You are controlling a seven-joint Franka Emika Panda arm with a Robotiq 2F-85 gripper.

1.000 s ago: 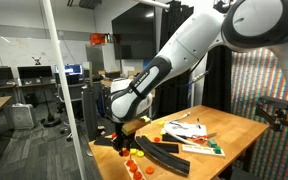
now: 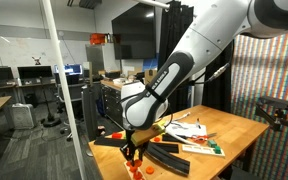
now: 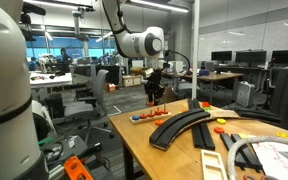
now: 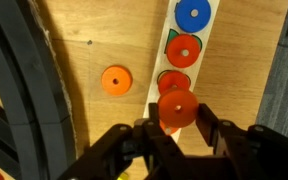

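Observation:
An orange-red round piece (image 4: 178,107) is held between the fingertips of my gripper, which is shut on it in the wrist view. Under the gripper runs a pale narrow board (image 4: 204,30), bearing a blue disc (image 4: 192,13) and red discs (image 4: 183,50), with another red disc (image 4: 172,81) partly behind the held piece. In exterior view 1 the gripper (image 2: 136,156) is low over the near left part of the table. How far the held piece is from the board cannot be judged.
A loose orange disc (image 4: 116,80) lies left of the board. Black curved track pieces (image 4: 29,70) lie farther left, and in exterior view 2 they (image 3: 184,128) spread over the table (image 3: 184,160). White trays (image 3: 213,165) and small coloured pieces are also on the table.
In exterior view 1, my arm has come down and to the right over the last second, with the gripper now lower over the row of red discs. The things on the table look unmoved.

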